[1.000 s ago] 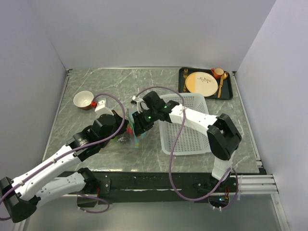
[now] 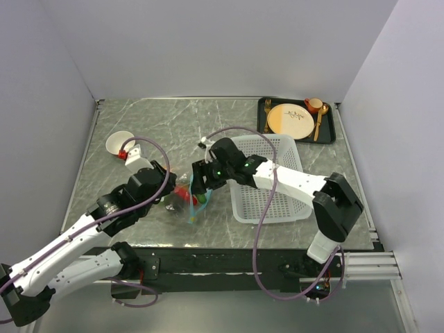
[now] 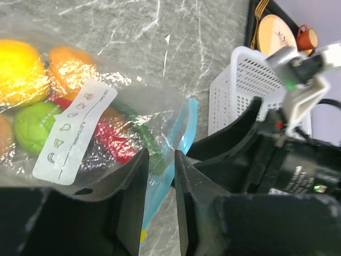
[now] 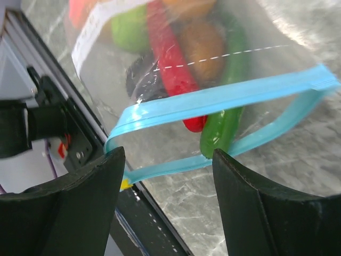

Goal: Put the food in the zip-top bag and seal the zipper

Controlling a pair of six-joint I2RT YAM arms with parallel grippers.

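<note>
The clear zip top bag [image 3: 88, 146] lies on the table with food inside: a yellow piece [image 3: 21, 72], an orange one [image 3: 72, 69], a round green one [image 3: 34, 128], a red pepper [image 4: 173, 58] and a long green vegetable [image 4: 226, 101]. Its blue zipper strip [image 4: 213, 101] gapes, the two edges apart, with the pepper and long green tips at the mouth. My left gripper is over the bag near the strip, fingers parted by a narrow gap. Facing the mouth, my right gripper stands wide open, nothing gripped between its fingers.
To the right of the bag stands a white basket [image 2: 239, 201], which the right arm crosses. A bowl [image 2: 119, 142] sits at the back left, and a black tray [image 2: 326, 135] with a plate [image 2: 291, 121] at the back right. The back middle of the table is clear.
The left gripper moved slightly left during the last second.
</note>
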